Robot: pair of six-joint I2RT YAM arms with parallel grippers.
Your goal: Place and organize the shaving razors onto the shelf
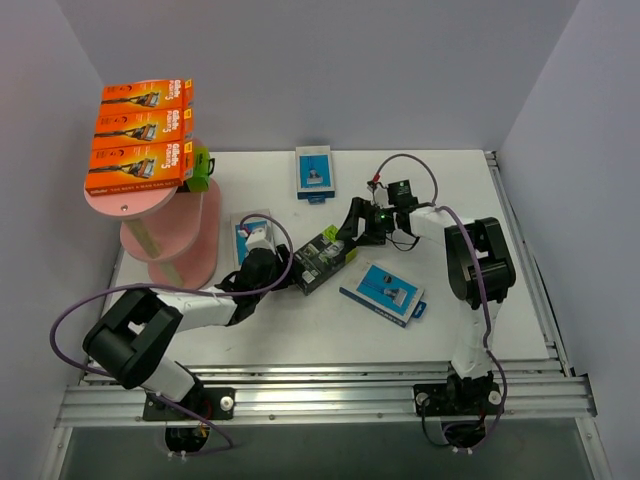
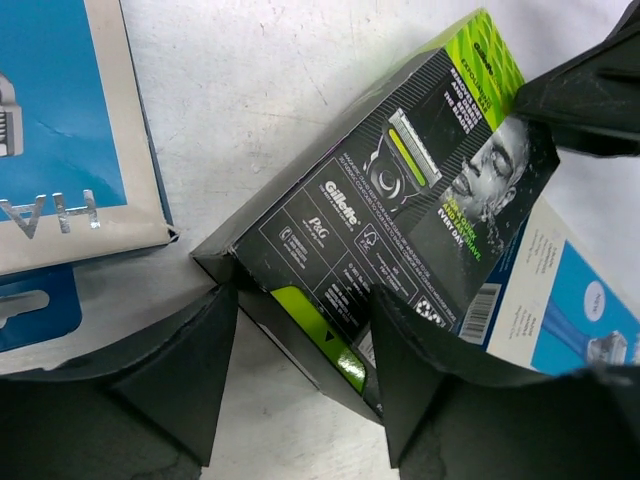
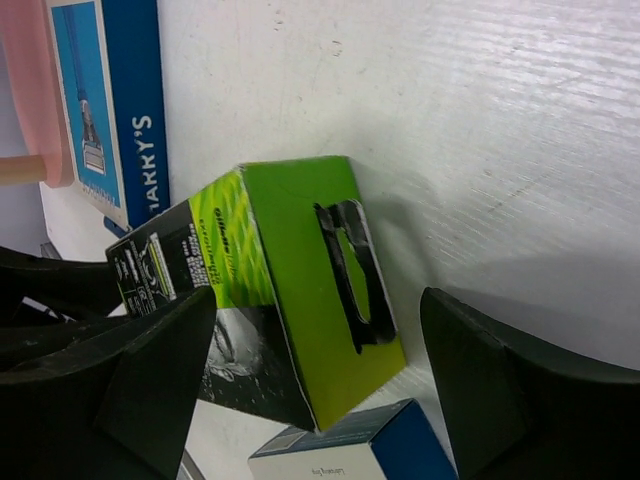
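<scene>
A black and green Gillette razor box (image 1: pixel 323 260) lies tilted in direction on the table between both grippers. At its lower left end is my left gripper (image 1: pixel 287 268), part open; in the left wrist view its fingers (image 2: pixel 175 385) stand either side of the box's near corner. My right gripper (image 1: pixel 362 222) is open at the box's upper right end; the right wrist view shows the green end between its spread fingers. Blue and white Harry's boxes lie around: one at the back (image 1: pixel 315 174), one front right (image 1: pixel 385 293), one partly hidden behind the left gripper (image 1: pixel 250 232).
At the left stands a pink tiered shelf (image 1: pixel 212 235). Several orange razor boxes (image 1: pixel 140 168) fill its top, with a green box (image 1: pixel 200 170) on the tier beneath. Free table lies at the right and front.
</scene>
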